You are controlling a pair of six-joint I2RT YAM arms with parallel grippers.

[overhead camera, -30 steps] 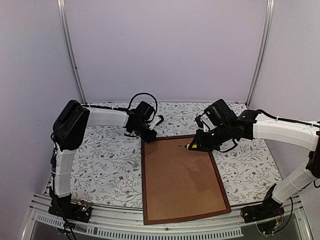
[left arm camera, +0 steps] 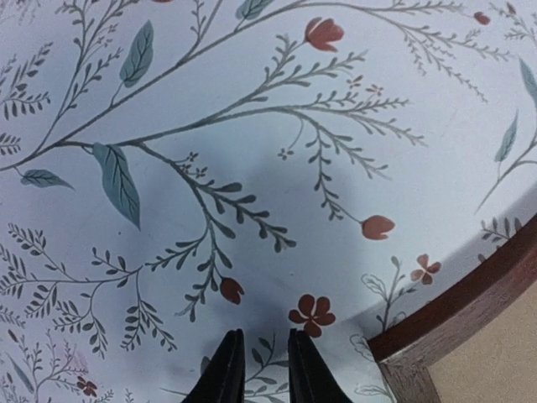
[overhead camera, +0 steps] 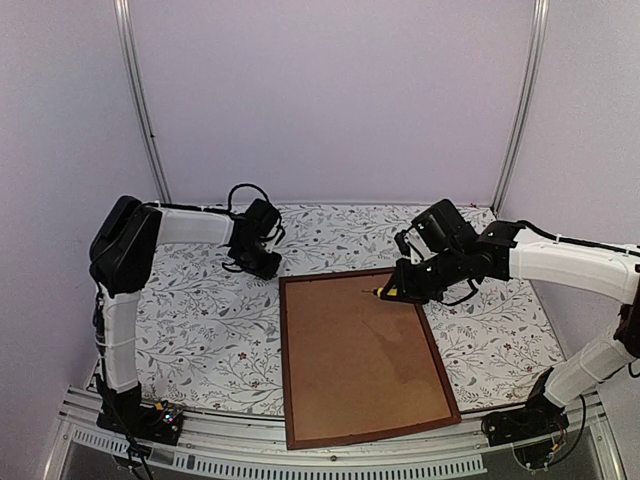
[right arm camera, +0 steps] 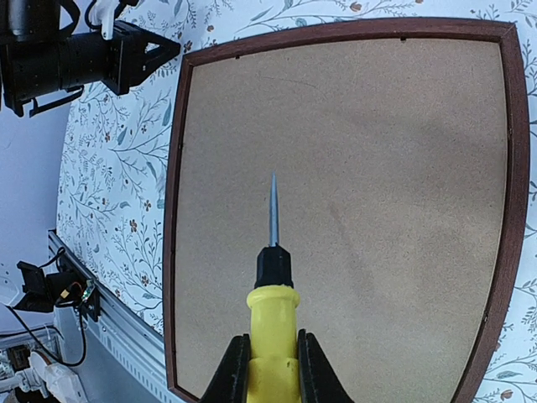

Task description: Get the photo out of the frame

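Observation:
The dark brown picture frame (overhead camera: pixel 283 350) lies flat on the patterned table, its plain tan backing board (overhead camera: pixel 350 370) facing up. No photo shows. My right gripper is shut on the yellow handle of a thin-tipped tool (right arm camera: pixel 273 323), held above the board with its metal tip towards the board's middle. Beside the frame's far left corner, my left gripper (overhead camera: pixel 272 272) stands over the table. Its fingers (left arm camera: pixel 225 369) are apart with nothing between them, and that frame corner (left arm camera: pixel 403 348) shows just to their right.
The floral tabletop (overhead camera: pixel 200 330) is clear to the left of the frame. A slotted metal rail (overhead camera: pixel 330 465) runs along the front, close to the frame's near edge. Pale walls enclose the back and sides.
The left gripper has moved left, from over the frame's far left corner to the table just outside it. The right gripper with its tool has barely moved; the frame lies nearly as before.

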